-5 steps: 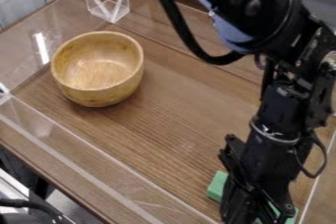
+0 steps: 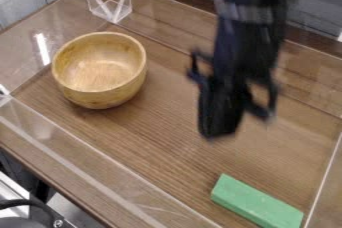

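My gripper (image 2: 221,117) is a blurred dark shape high over the middle right of the wooden table; whether it is open or shut is unclear. Below it, at the lower right, a green block (image 2: 257,206) lies flat on the table, apart from the gripper. A tan wooden bowl (image 2: 99,84) sits at the left.
A small white wire-like stand (image 2: 110,2) is at the back left. The table (image 2: 134,162) is bare between bowl and block. Dark cables lie beyond its lower left edge.
The gripper has moved up and away from the green block, which it was covering earlier and which now shows clearly.
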